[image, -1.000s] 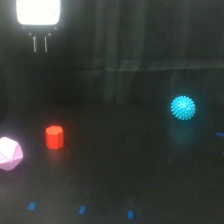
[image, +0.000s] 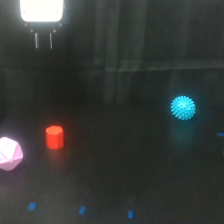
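Observation:
My gripper (image: 44, 41) hangs at the top left, below its white housing (image: 42, 10). Its two thin fingers stand apart with a gap between them and nothing in it. Below it on the dark surface, well clear of the fingers, sits a red block (image: 55, 137) that looks six-sided. A pale pink faceted ball (image: 9, 153) rests at the left edge, partly cut off by the frame. Far to the right lies a light blue spiky ball (image: 183, 108).
Small blue marks (image: 82, 210) run along the front of the dark surface, and another blue mark (image: 220, 134) shows at the right edge. Dark curtain-like cloth (image: 130, 45) hangs behind. Between the red block and the spiky ball the surface is clear.
My gripper has moved slightly to the right and a little up. The red block and both balls have stayed where they were.

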